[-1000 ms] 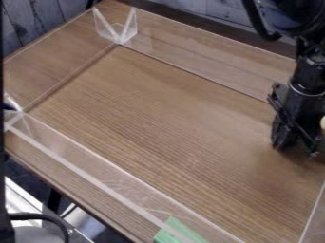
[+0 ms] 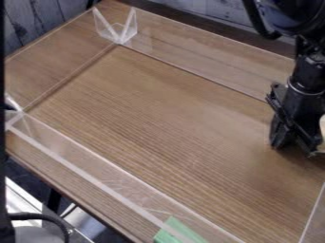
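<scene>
My black gripper (image 2: 287,133) is at the right edge of the wooden table (image 2: 152,114), low near its surface. Its fingers are dark and crowded together, so I cannot tell how far apart they are or whether anything is between them. A light tan object (image 2: 320,132) shows partly behind the gripper at the frame's edge, mostly hidden.
Clear plastic walls (image 2: 89,157) border the tabletop, with a clear bracket (image 2: 116,28) at the back left. A green piece (image 2: 180,232) lies at the near edge. The middle of the table is bare.
The gripper has shifted slightly at the right edge, its fingertips changing position a little. Otherwise the scene looks the same.
</scene>
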